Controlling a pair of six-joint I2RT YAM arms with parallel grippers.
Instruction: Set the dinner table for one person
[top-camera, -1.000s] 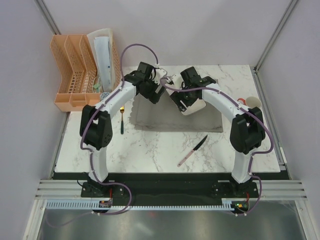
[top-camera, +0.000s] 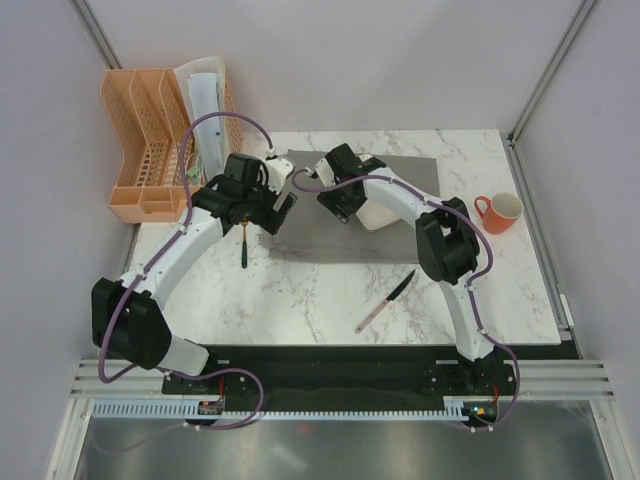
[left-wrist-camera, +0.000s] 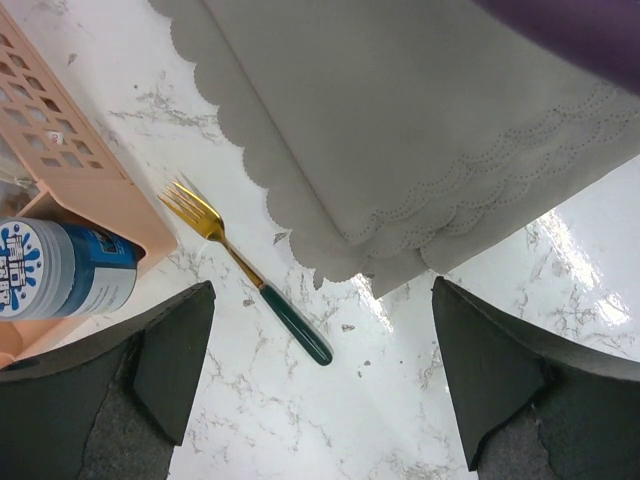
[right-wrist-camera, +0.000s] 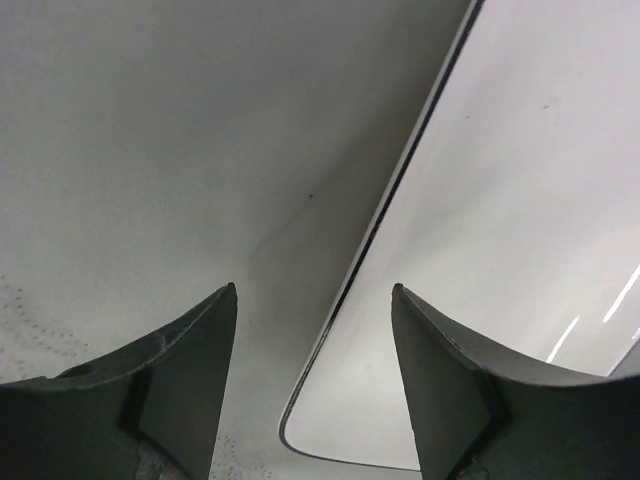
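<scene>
A white plate with a thin dark rim (top-camera: 376, 217) (right-wrist-camera: 500, 230) rests on the grey scalloped cloth (top-camera: 325, 243) (left-wrist-camera: 340, 130). At its left edge is my right gripper (top-camera: 341, 207), part open; in the right wrist view the rim runs through the gap, unclamped. My left gripper (top-camera: 283, 213) hangs open and empty over the cloth's left edge. Beneath it in the left wrist view, a fork with gold tines and green handle (left-wrist-camera: 295, 325) (top-camera: 244, 247) lies left of the cloth. The knife (top-camera: 385, 302) lies in front of the cloth; an orange mug (top-camera: 499, 212) stands at right.
An orange slotted rack (top-camera: 135, 130) (left-wrist-camera: 75, 150) fills the back left, holding a blue-labelled jar (left-wrist-camera: 95, 270) near the fork. White walls close in the sides and back. Bare marble (top-camera: 230, 310) spreads along the front left.
My left gripper has moved left and forward, from above the cloth toward the fork. The right gripper has shifted left to the plate's edge. Fork, knife and mug have not moved.
</scene>
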